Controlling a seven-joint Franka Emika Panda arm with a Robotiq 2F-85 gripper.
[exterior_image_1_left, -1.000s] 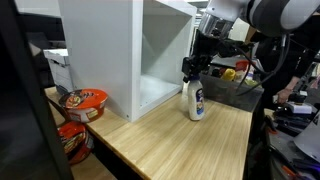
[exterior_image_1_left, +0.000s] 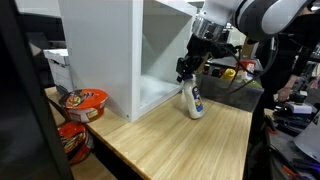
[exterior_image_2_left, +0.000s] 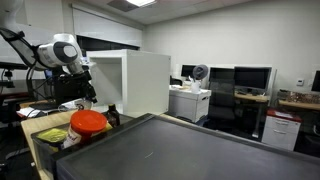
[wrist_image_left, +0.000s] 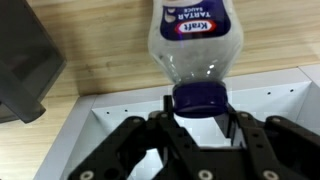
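A white sauce bottle (exterior_image_1_left: 193, 103) with a blue label stands at the wooden table by the white shelf, leaning slightly. I cannot tell whether its base touches the tabletop. My gripper (exterior_image_1_left: 187, 79) is shut on its top from above. In the wrist view, the purple cap (wrist_image_left: 200, 98) sits between the dark fingers, and the bottle's label (wrist_image_left: 195, 18) reads Tartar Sauce. Exterior view 2 shows the white arm (exterior_image_2_left: 62, 52) reaching over the table; the bottle is hard to make out there.
The white shelf unit (exterior_image_1_left: 105, 55) rises beside the bottle, with an open compartment behind it. A red-lidded bowl (exterior_image_1_left: 83, 101) and a second red container (exterior_image_1_left: 72, 138) are at the left. A dark bin (exterior_image_1_left: 232, 92) stands behind at the right. The front tabletop (exterior_image_1_left: 175, 150) is clear.
My gripper and the bottle's top have shifted slightly left, so the bottle leans a little more. The gripper stays around the cap throughout.
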